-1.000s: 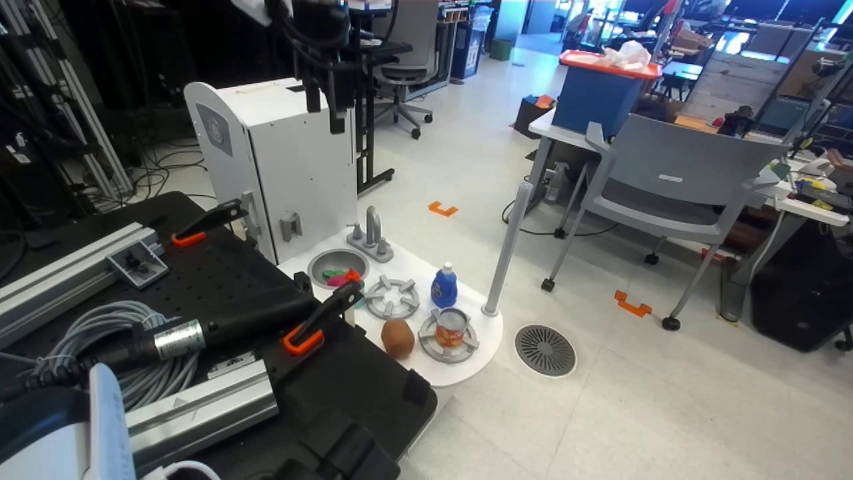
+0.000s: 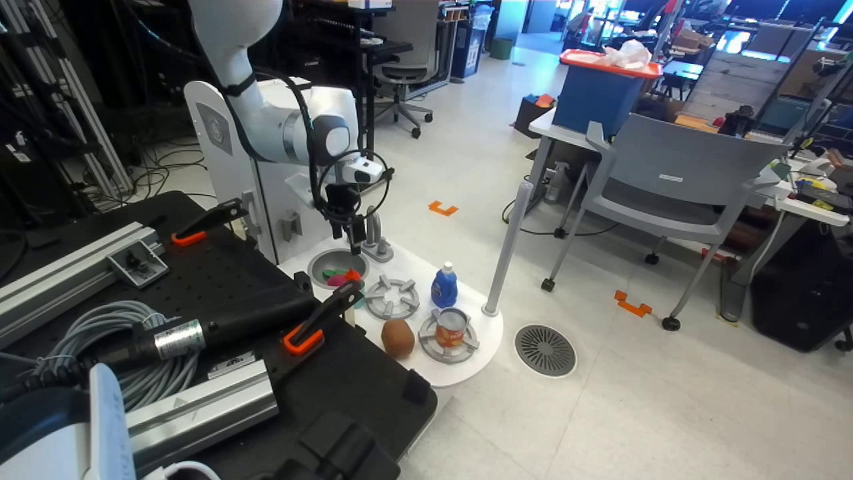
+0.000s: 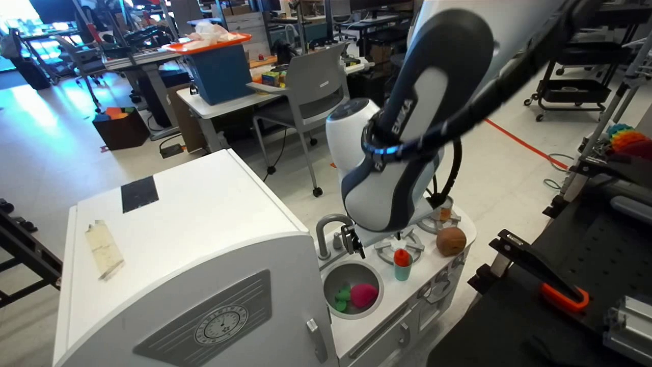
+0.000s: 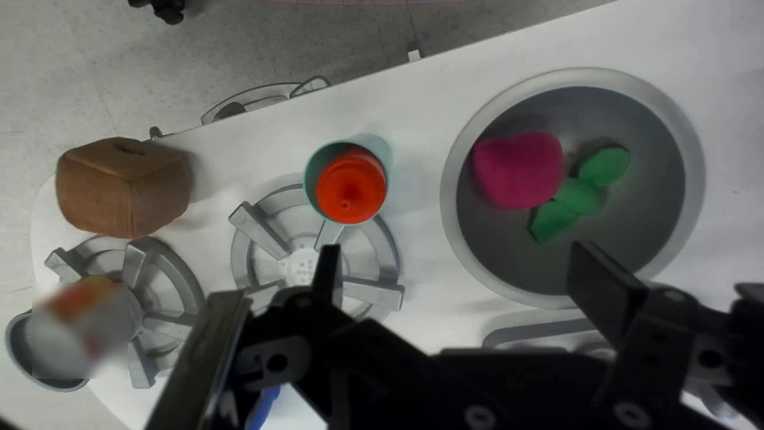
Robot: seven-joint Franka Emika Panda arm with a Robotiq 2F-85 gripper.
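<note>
My gripper stands open above the white play-kitchen counter, its two fingers wide apart with nothing between them. Beyond the fingertips in the wrist view, an orange-red bottle top (image 4: 351, 187) rises from a teal cup (image 4: 313, 179). A pink toy with green leaves (image 4: 519, 171) lies in the grey sink (image 4: 691, 179), on the right of that view. The brown block-like toy (image 4: 122, 193) rests near the counter's far left. In exterior view 1 the gripper (image 2: 347, 239) hangs over the sink and faucet area, clear of the counter.
A blue bottle (image 2: 444, 287) stands behind the burners, and a can (image 2: 452, 327) sits on the outer burner. The faucet (image 3: 324, 235) rises beside the sink. A tall white cabinet (image 3: 201, 189) flanks the counter; a black table with clamps (image 2: 336, 392) lies alongside.
The arm has come down from high beside the cabinet, bringing my gripper low over the sink and faucet area. The counter objects look unmoved.
</note>
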